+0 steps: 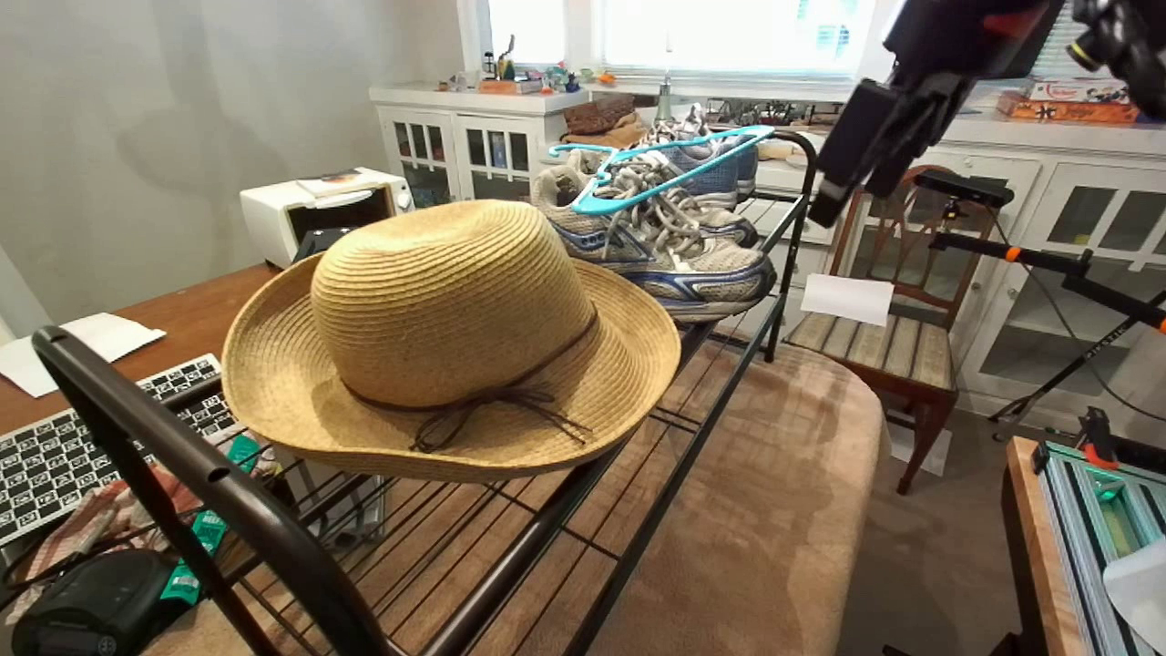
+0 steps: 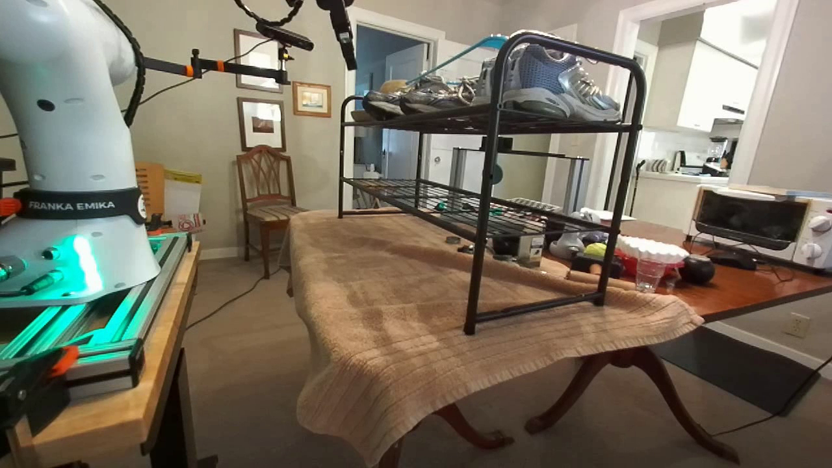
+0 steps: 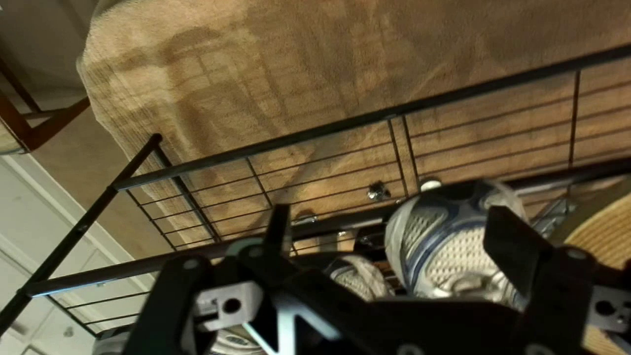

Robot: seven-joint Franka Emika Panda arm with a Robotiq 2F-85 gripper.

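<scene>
A straw hat (image 1: 437,295) with a dark cord bow lies on the top shelf of the black rack (image 1: 721,410). Behind it stand grey and blue sneakers (image 1: 700,273), and a light blue hanger (image 1: 700,179) rests across them. My gripper (image 1: 833,208) is above and to the right of the shoes in exterior view 1, apart from them. From the wrist, the gripper shows open, its fingers spread with a gap between. Beyond that gap is the toe of a sneaker (image 3: 458,248); the hat's brim (image 3: 606,230) appears at the right edge. Dark gripper parts hide most of the hanger there.
The rack stands on a towel-covered table (image 2: 374,312). Its curved end frame (image 2: 493,195) rises above the shelf. A toaster oven (image 2: 753,226) sits on the far table side. A wooden chair (image 1: 896,317) is near the cabinets. Towel in front of the rack is bare.
</scene>
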